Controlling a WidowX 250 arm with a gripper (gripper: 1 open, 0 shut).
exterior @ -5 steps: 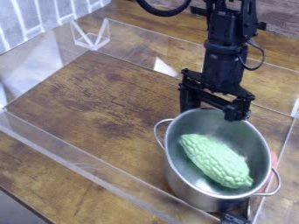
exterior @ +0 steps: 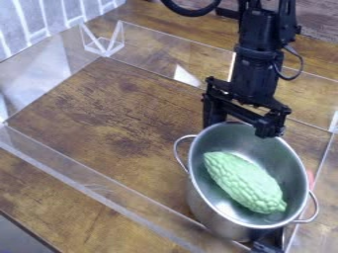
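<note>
A steel pot [exterior: 218,212] with two side handles stands at the lower right. A bumpy pale green bitter melon [exterior: 244,180] lies inside it. My black gripper [exterior: 242,121] is over the pot's back rim, pointing down with its fingers apart and nothing visible between them. The lower parts of the fingers are partly hard to make out against the dark body.
A clear-walled enclosure [exterior: 79,183] surrounds the wooden work surface [exterior: 106,119], whose left and middle are bare. A dark object [exterior: 268,240] sits at the picture's bottom edge, by the pot's lower right. A striped white item [exterior: 34,25] is at the top left.
</note>
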